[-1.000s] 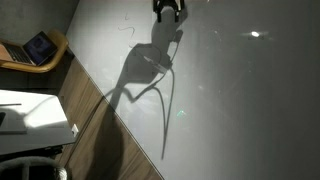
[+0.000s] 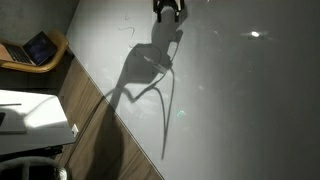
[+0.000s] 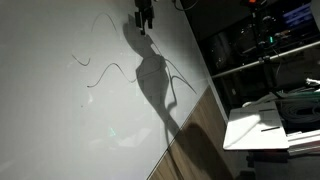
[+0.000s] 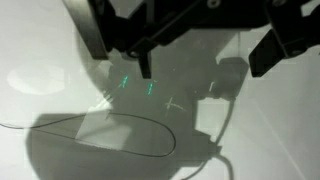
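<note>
My gripper (image 2: pixel 170 15) is at the top edge in exterior view 1, in front of a large pale board (image 2: pixel 240 90). In exterior view 2 the gripper (image 3: pixel 144 19) shows as a dark shape at the upper middle. The wrist view has the gripper with its dark fingers wide apart and nothing between them. Below them a thin dark line (image 4: pixel 172 150) bends in a loop across the pale surface. Small green marks (image 4: pixel 150 89) and a faint cross (image 4: pixel 173 104) lie near it. Any contact with the surface cannot be judged.
The arm's shadow (image 2: pixel 137 70) falls across the board. Thin curved lines (image 3: pixel 112 67) run over it in exterior view 2. A chair with a laptop (image 2: pixel 40 48) and a white table (image 2: pixel 35 125) stand off to the side. Much of the board is clear.
</note>
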